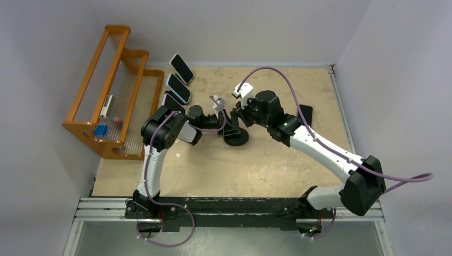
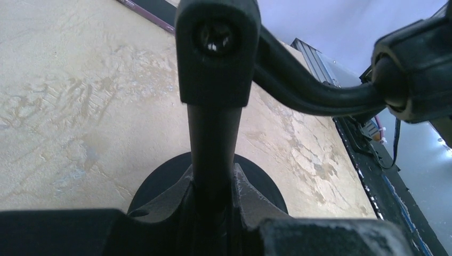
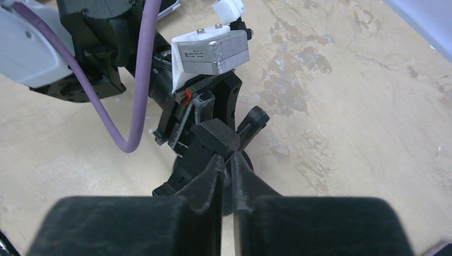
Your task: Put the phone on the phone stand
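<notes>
A black phone stand with a round base [image 1: 236, 140] stands mid-table. My left gripper has its fingers on either side of the upright post [image 2: 213, 128], low down. In the top view my right gripper [image 1: 241, 113] is at the stand's upper part; in the right wrist view its fingertips [image 3: 242, 176] sit together, shut, above the stand. A dark phone [image 1: 305, 116] lies on the right of the table, partly behind the right arm.
Three phones on stands [image 1: 178, 88] line the back left. A wooden rack [image 1: 122, 50] fills the left side. The front of the table is largely clear.
</notes>
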